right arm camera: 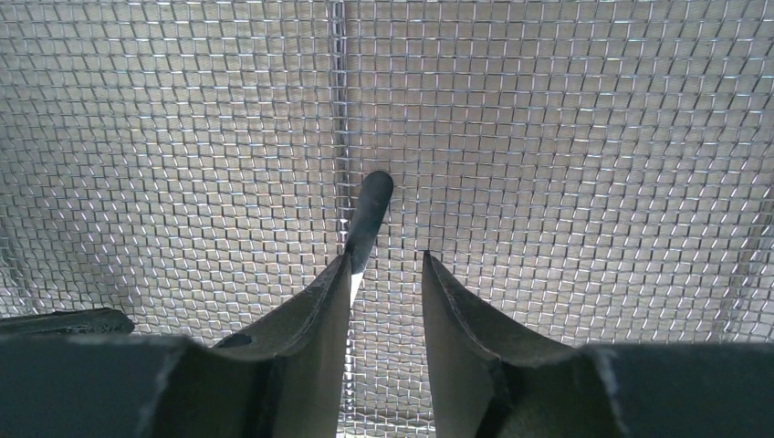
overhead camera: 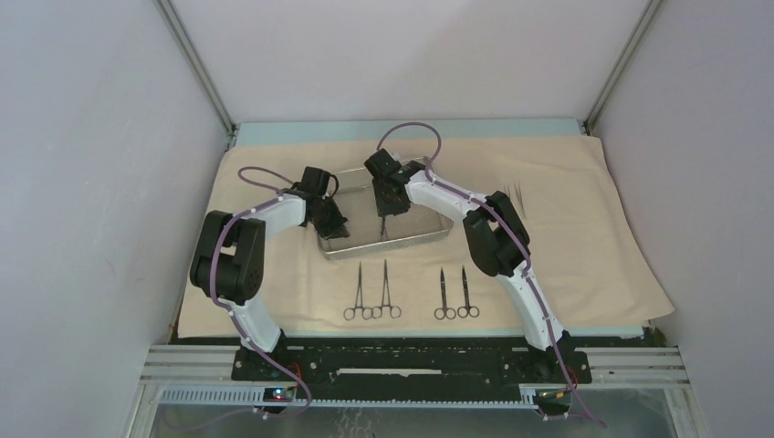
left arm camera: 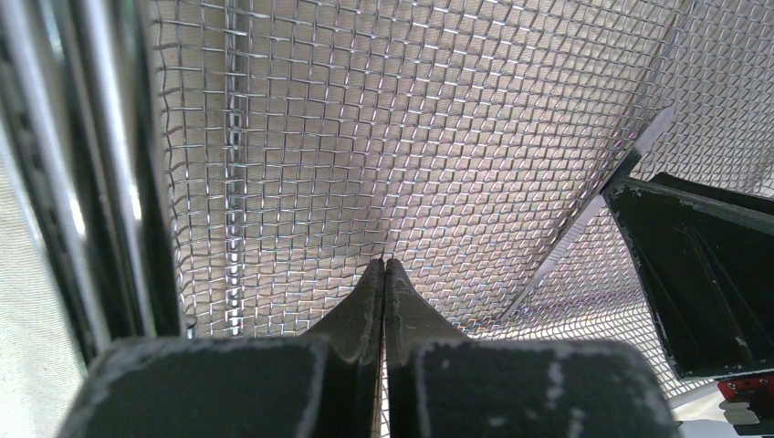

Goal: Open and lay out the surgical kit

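A slim flat metal instrument [overhead camera: 383, 229] lies on the mesh floor of the wire tray [overhead camera: 388, 245]. My right gripper is open above it; the instrument's rounded end [right arm camera: 369, 214] shows close by the left finger, and part of its length is hidden behind that finger. In the left wrist view the instrument [left arm camera: 568, 235] slants across the mesh, with the right gripper's dark finger over part of it. At the tray's left side, my left gripper is shut, its tips together with nothing showing between them.
Two long ringed clamps [overhead camera: 386, 287] and two scissors [overhead camera: 465, 294] lie in a row on the beige cloth [overhead camera: 584, 274] in front of the tray. Thin instruments [overhead camera: 519, 201] rest to the right, partly behind the right arm. The cloth's far right is clear.
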